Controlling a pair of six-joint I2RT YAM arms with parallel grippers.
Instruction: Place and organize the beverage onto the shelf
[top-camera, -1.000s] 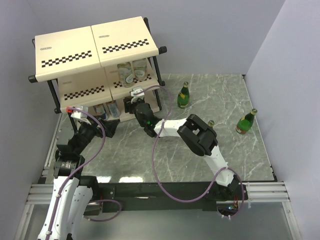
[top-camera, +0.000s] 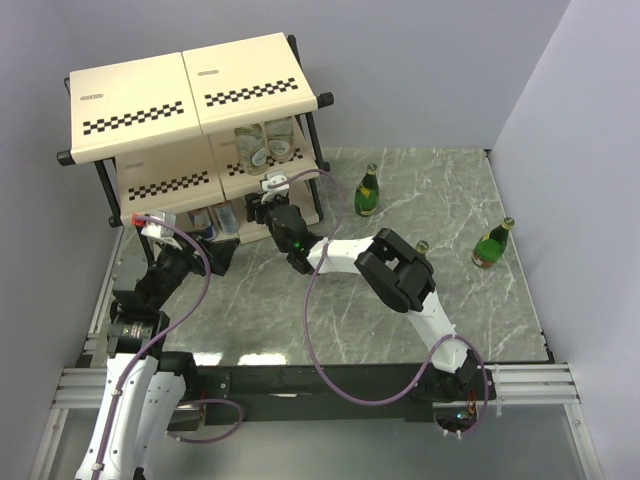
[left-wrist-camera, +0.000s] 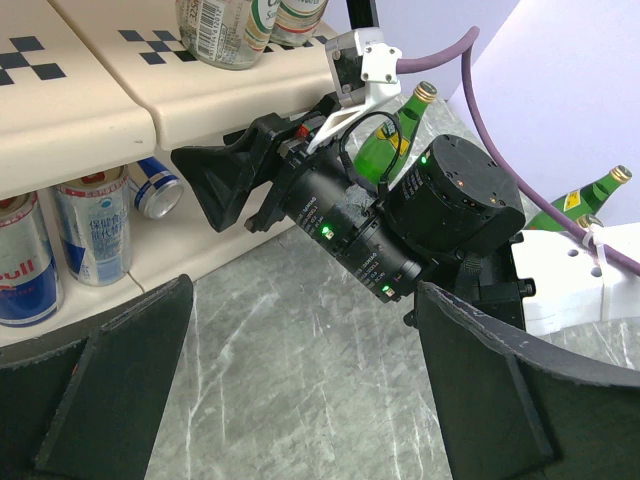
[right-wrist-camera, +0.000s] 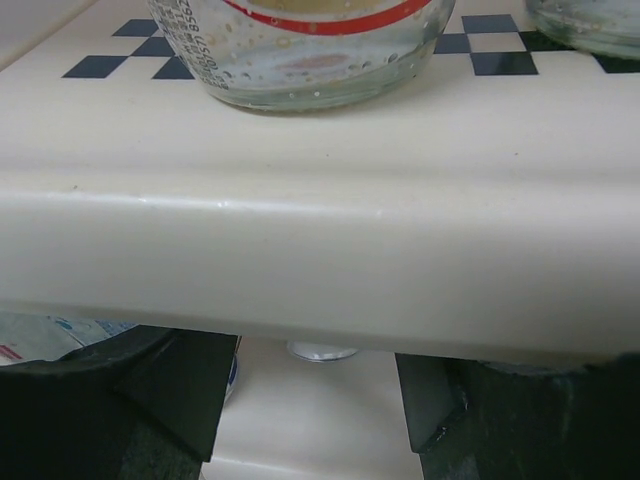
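Note:
Two upright cans, a Red Bull can (left-wrist-camera: 25, 265) and a silver-blue can (left-wrist-camera: 95, 235), stand on the shelf's (top-camera: 250, 235) bottom level. A blue can lies on its side to their right; its round end (right-wrist-camera: 322, 352) shows below the middle board in the right wrist view. My right gripper reaches under that board at the right bay, fingers apart, with the can's end beyond the gap. Over the counter in front of the shelf, my left gripper stands open and empty. Glass jars (top-camera: 252, 148) sit on the middle level.
Green bottles stand on the marble counter, one (top-camera: 367, 190) right of the shelf and another (top-camera: 492, 243) tilted in view at the far right; a third top (top-camera: 422, 247) peeks from behind my right arm. The counter's front centre is clear.
Both arms hold nearly the same places. In the top view, the right gripper's fingers look slightly farther apart now; the bottles and jars have not moved.

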